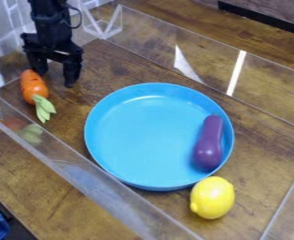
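My gripper (53, 66) is at the upper left, dark and open, its fingers low over the wooden surface. Just below and left of it lies an orange carrot (35, 88) with pale green leaves pointing toward the bottom. A blue plate (137, 141) fills the middle, with a purple eggplant (207, 145) on its right side. A yellow lemon (213, 199) lies below the plate at the right.
Clear plastic walls cross the left and lower parts of the view. The wooden surface (112, 66) between my gripper and the plate is clear.
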